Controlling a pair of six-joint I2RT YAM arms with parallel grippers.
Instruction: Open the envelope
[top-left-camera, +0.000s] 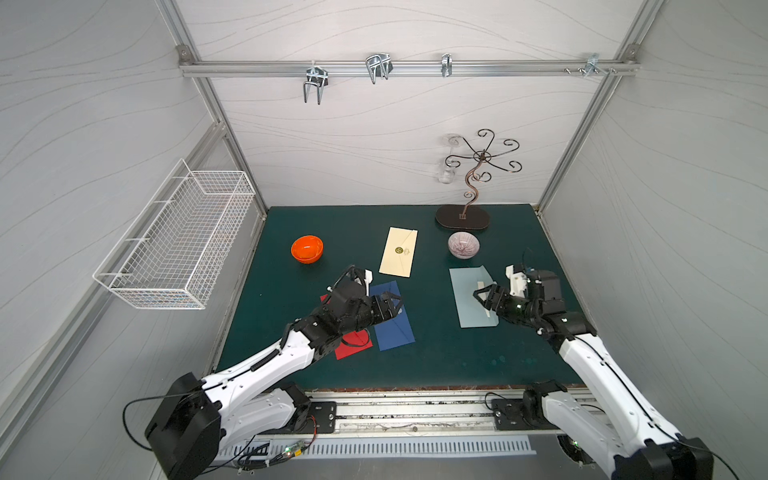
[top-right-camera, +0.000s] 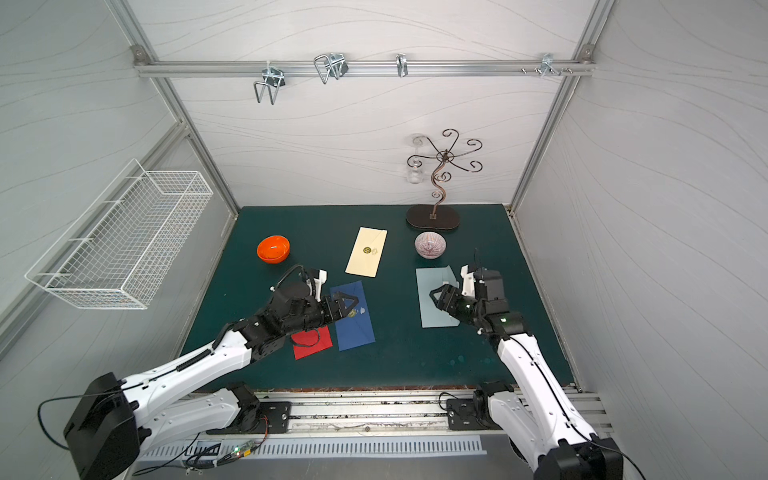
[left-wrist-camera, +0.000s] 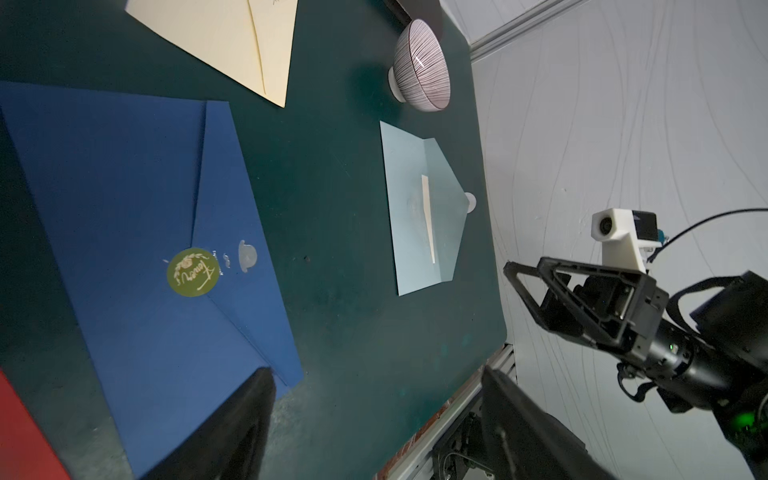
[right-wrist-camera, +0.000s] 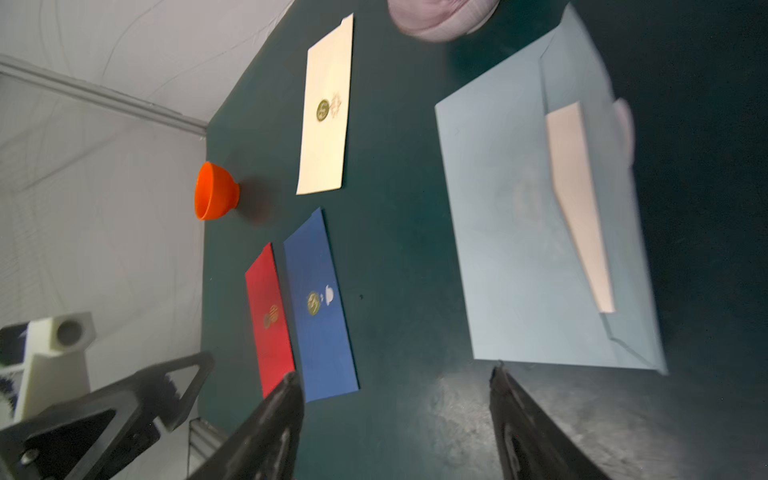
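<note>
The light blue envelope (right-wrist-camera: 512, 216) lies on the table's right half. Its flap (right-wrist-camera: 596, 160) stands lifted along the right side, and a strip of cream paper (right-wrist-camera: 580, 208) shows inside. A pale round seal (left-wrist-camera: 470, 202) sticks out from the flap's edge. My right gripper is open, its fingers (right-wrist-camera: 276, 424) wide apart with nothing between them; from above it overlaps the envelope's right side. My left gripper is also open and empty, over the blue envelope (left-wrist-camera: 152, 200), whose flap lies flat under a green-gold seal (left-wrist-camera: 193, 272).
A cream envelope (top-left-camera: 398, 252) lies farther back, with a red envelope (top-right-camera: 312, 342) partly under the left arm. An orange bowl (top-left-camera: 307, 249), a patterned bowl (top-left-camera: 463, 245) and a metal stand (top-left-camera: 462, 217) occupy the back. Bare table (top-left-camera: 432, 352) separates the blue and light blue envelopes.
</note>
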